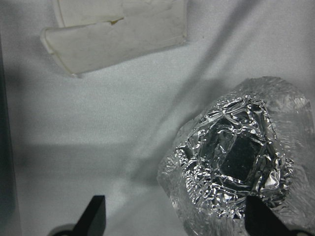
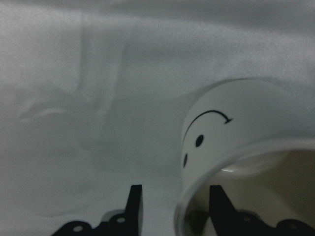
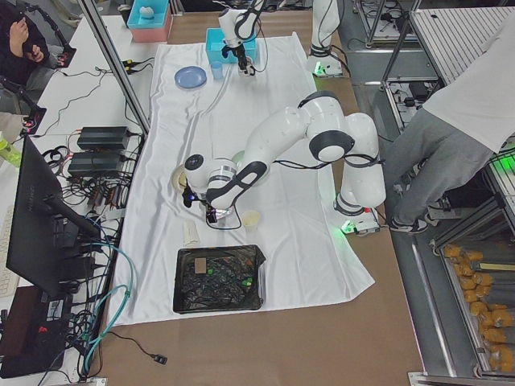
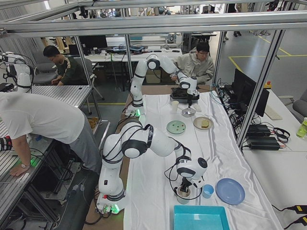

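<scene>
My left gripper is open above a crinkled foil item in clear wrap (image 1: 231, 157), with nothing visibly held. Folded white paper pieces (image 1: 115, 42) lie beside it. In the right wrist view my right gripper is open around the near rim of a white mug (image 2: 236, 113) with a black drawn face; one finger is inside the mug, the other outside.
A blue cup (image 4: 207, 190), blue plate (image 4: 230, 190) and cyan bin (image 4: 200, 220) are by the right arm. A green plate (image 4: 176, 127), beige plate (image 4: 203, 122), cream cup (image 3: 251, 219) and black tray (image 3: 217, 280) are near the left arm.
</scene>
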